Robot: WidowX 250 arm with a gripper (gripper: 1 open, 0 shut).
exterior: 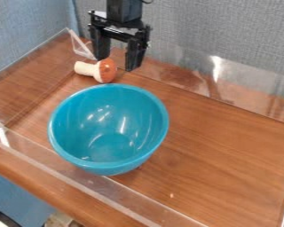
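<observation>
My black gripper [116, 55] hangs at the upper middle, open, with its two fingers apart above and around the back of a small toy mushroom. The mushroom [106, 70] lies on its side, orange cap to the right and cream stem to the left. A large turquoise bowl [107, 142] stands in the middle front of the wooden table.
Clear panels edge the wooden table [222, 151] at the back, left and front. Grey walls rise behind. The right half of the table is clear.
</observation>
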